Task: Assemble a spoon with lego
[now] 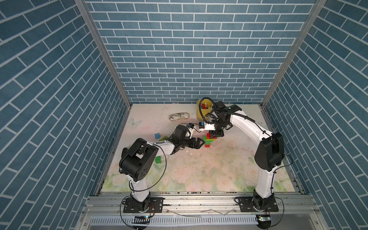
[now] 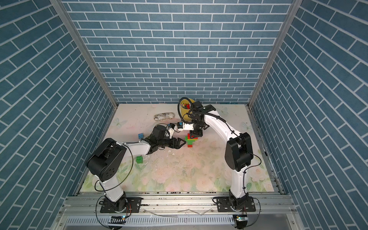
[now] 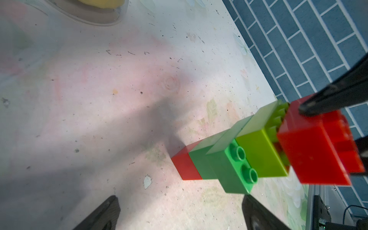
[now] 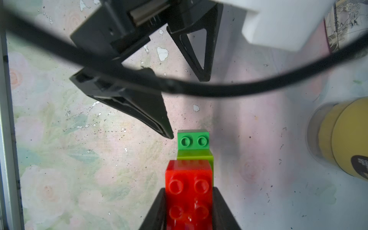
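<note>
A column of bricks stands mid-table. In the left wrist view it has a red brick (image 3: 185, 163) at its foot, then green bricks (image 3: 220, 170), one jutting out with bare studs, then a lime brick (image 3: 262, 151). Over the lime one is a red brick (image 3: 314, 145), with lime studs showing at the joint; whether it is fully seated I cannot tell. My right gripper is shut on that upper red brick. Just left of the column, my left gripper (image 1: 201, 142) stands open and empty, one fingertip (image 4: 166, 132) close to the jutting green brick.
A yellow bucket (image 1: 200, 113) with bricks inside stands at the back. Left of it lies a patterned pouch (image 1: 179, 116). A blue brick (image 1: 157, 135) and a green brick (image 1: 158, 159) lie at the left. The front right table is clear.
</note>
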